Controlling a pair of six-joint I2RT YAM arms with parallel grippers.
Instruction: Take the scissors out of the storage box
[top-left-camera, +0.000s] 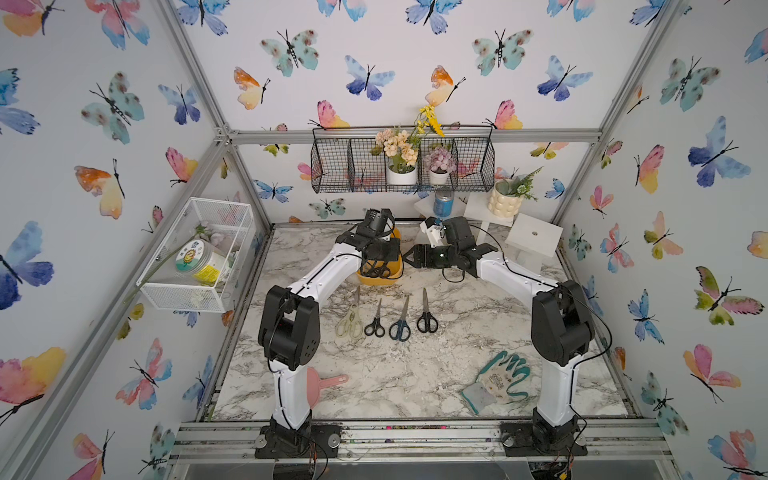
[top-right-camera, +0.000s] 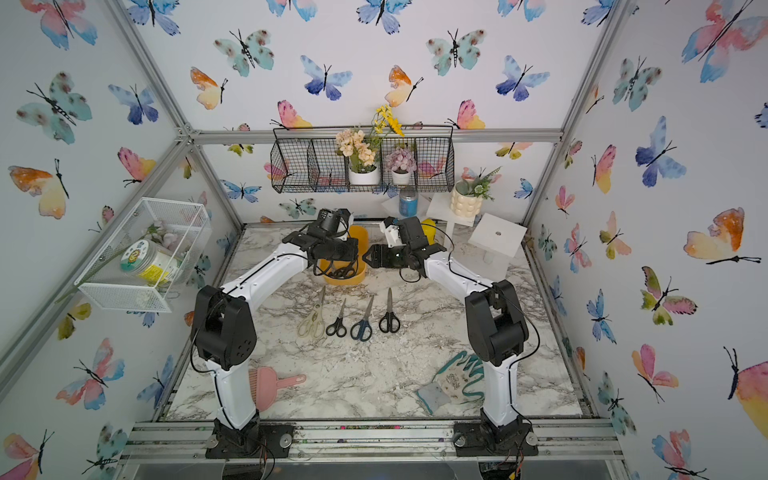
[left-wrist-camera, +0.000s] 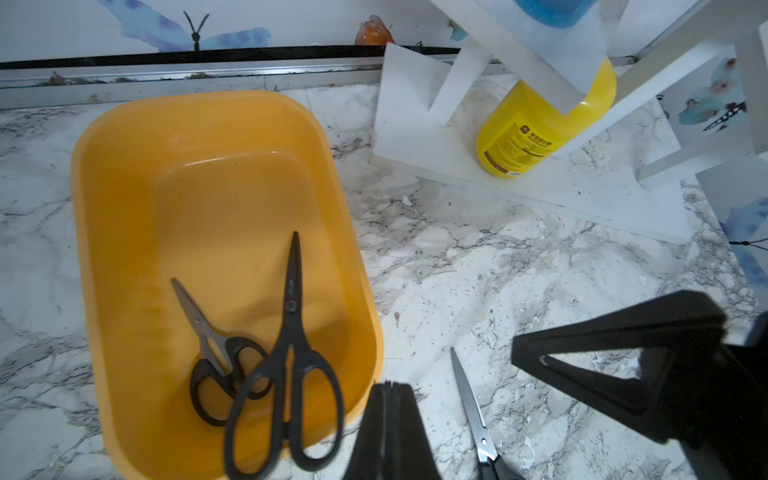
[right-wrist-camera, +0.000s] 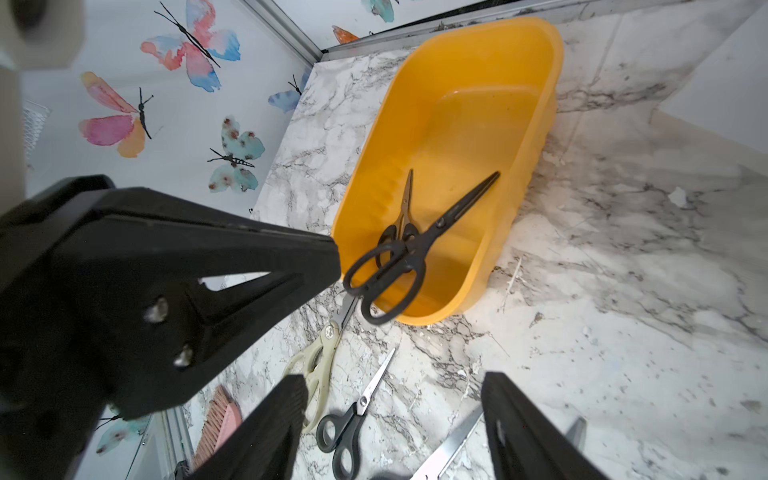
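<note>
The orange storage box (left-wrist-camera: 352, 240) holds two scissors. A large black pair (left-wrist-camera: 293, 308) leans over its front, handles toward the near rim and blades inside. The smaller pair (left-wrist-camera: 196, 316) lies on the bottom. My left gripper is shut at the box's front right corner, nothing visible between its fingers. In the right wrist view it ends close to the large pair's handles; whether they touch, I cannot tell. Right of the box, my right gripper stands open and empty, above the table. Several scissors lie in front of the box, including a cream pair (top-left-camera: 350, 321) and a blue-handled pair (top-left-camera: 401, 324).
White stands and a yellow bottle (left-wrist-camera: 528, 132) are behind and right of the box. A glove (top-left-camera: 500, 380) lies at the front right, a pink dustpan (top-left-camera: 320, 384) at the front left. The table's middle front is clear.
</note>
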